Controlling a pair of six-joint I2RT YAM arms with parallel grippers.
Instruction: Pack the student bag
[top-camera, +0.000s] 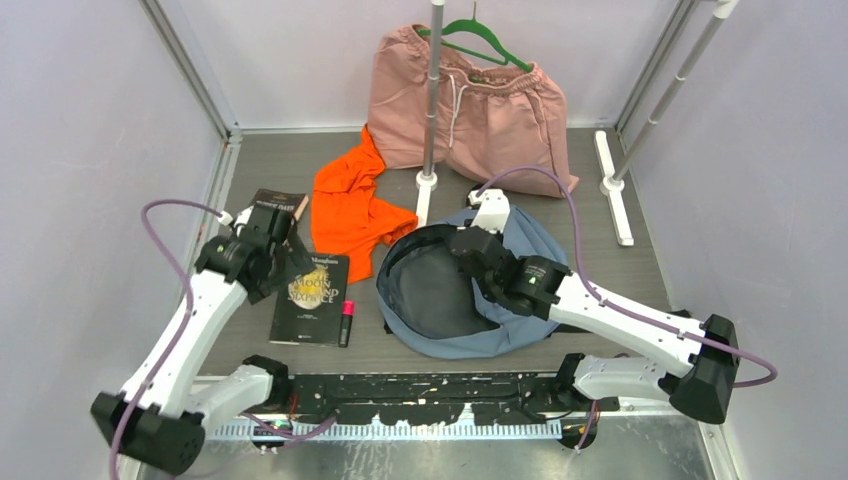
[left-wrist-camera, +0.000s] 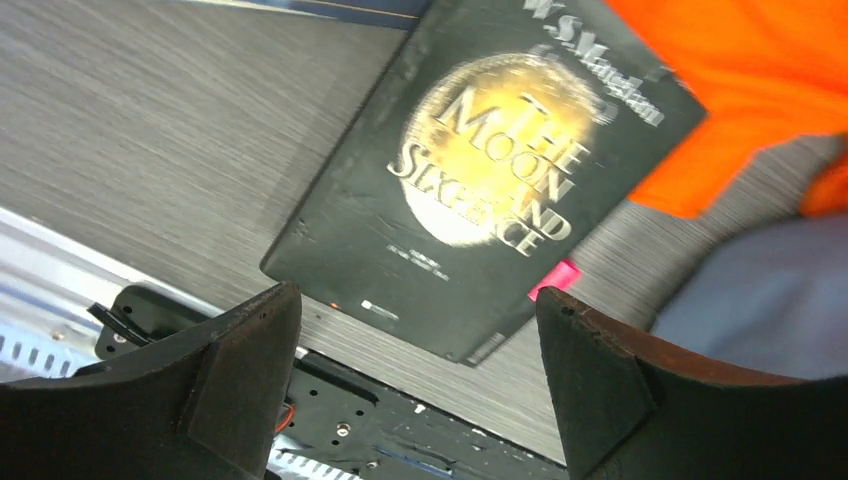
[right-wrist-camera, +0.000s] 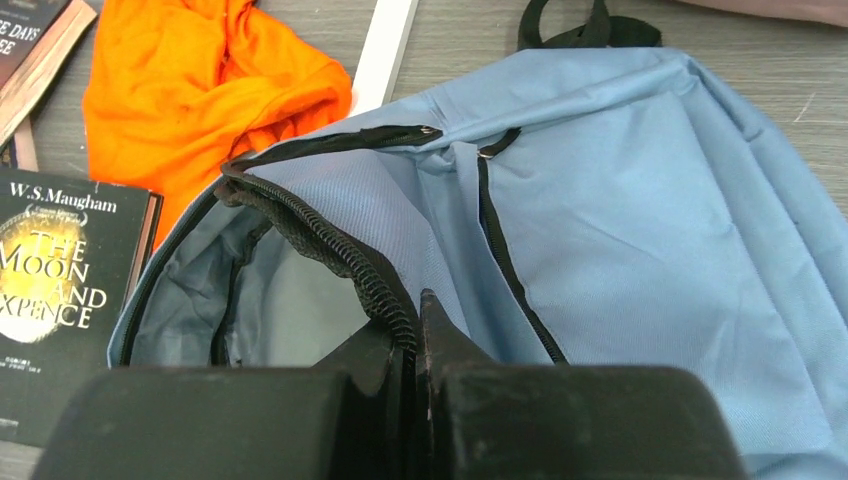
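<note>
The blue backpack (top-camera: 450, 340) lies unzipped, its dark interior showing. My right gripper is shut on the backpack's zippered edge (right-wrist-camera: 330, 240). My left gripper is open above the black Moon and Sixpence book (top-camera: 310, 310), nothing between its fingers. A pink-capped marker (top-camera: 348, 318) lies right of that book. A second book (top-camera: 290, 199) lies behind it, partly under the left arm in the top view.
An orange cloth (top-camera: 350, 200) lies between books and rack. Pink pants (top-camera: 500, 130) on a green hanger stand at the back, by the white rack feet (top-camera: 615, 210).
</note>
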